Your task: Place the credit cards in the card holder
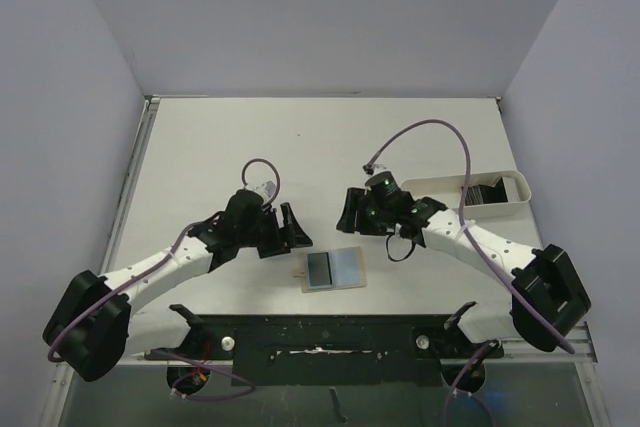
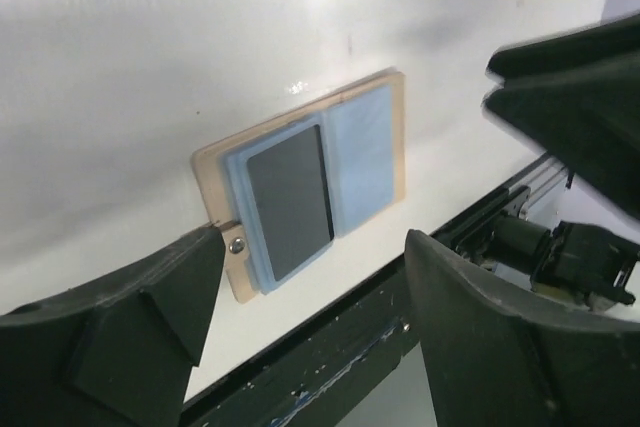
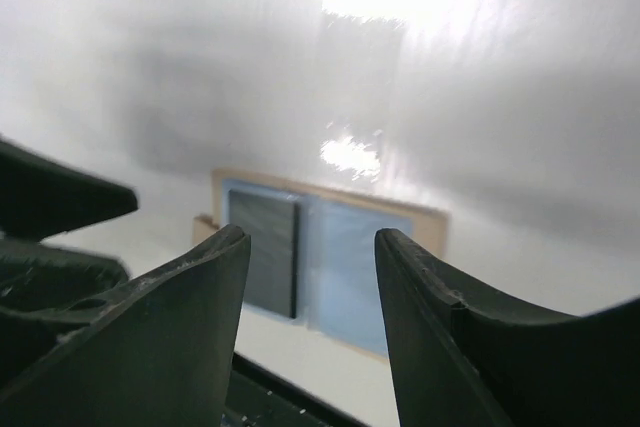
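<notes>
The card holder [image 1: 347,269] lies spread flat on the white table, tan outside with blue inner pockets. A dark card [image 2: 290,202] sits in the holder's left half, framed by its blue edge; the right half is plain blue. Above and to the left of the holder, my left gripper [image 1: 290,225] stands part open, nothing between its fingers. My right gripper is open and empty over the holder's upper right; both halves show below its fingers. More dark cards [image 1: 488,194] rest in the white box at the right.
A long white box [image 1: 425,190] stands at the right side of the table. The two grippers are close to each other above the holder. The table's back and left [image 1: 230,142] are bare.
</notes>
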